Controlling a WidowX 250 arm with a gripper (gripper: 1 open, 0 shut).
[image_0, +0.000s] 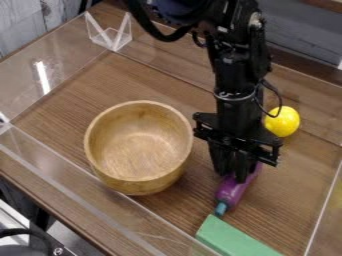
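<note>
The black gripper (235, 150) hangs low over a purple item (234, 190) with a teal tip, which lies on the wooden table right of a round wooden bowl (138, 150). The fingertips are at the purple item's upper end and partly hide it; I cannot tell whether they grip it.
A yellow round object (282, 121) sits behind the gripper to the right. A teal-green block (237, 238) lies at the front. A clear V-shaped plastic piece (110, 32) is at the back left. The table's left and back middle is fairly clear.
</note>
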